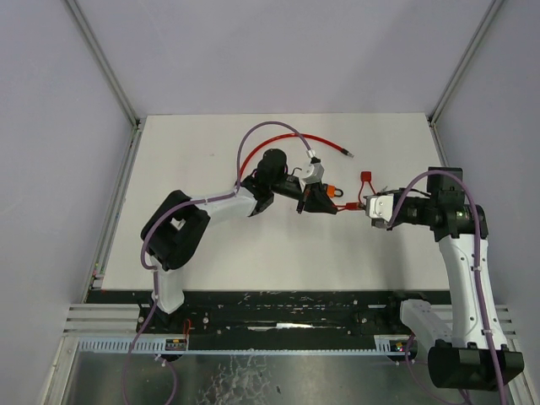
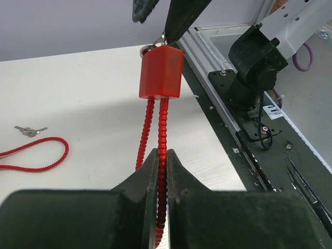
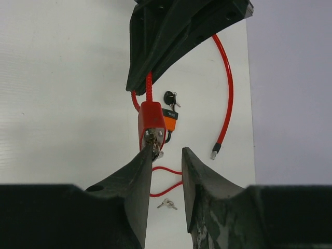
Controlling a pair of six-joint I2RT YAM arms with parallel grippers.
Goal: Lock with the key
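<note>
My left gripper is shut on a red braided cord (image 2: 162, 129), holding up a red lock body (image 2: 161, 72) with metal hardware at one end, above the table. My right gripper stands open just beside that metal end; in the left wrist view its dark fingers flank the hardware from above. An orange padlock (image 3: 169, 122) with black-headed keys (image 3: 171, 98) lies on the table beyond. Loose silver keys (image 3: 167, 204) lie by another red cord (image 2: 49, 167).
A long red cable (image 1: 291, 136) curves across the back of the white table (image 1: 186, 253). The front middle of the table is clear.
</note>
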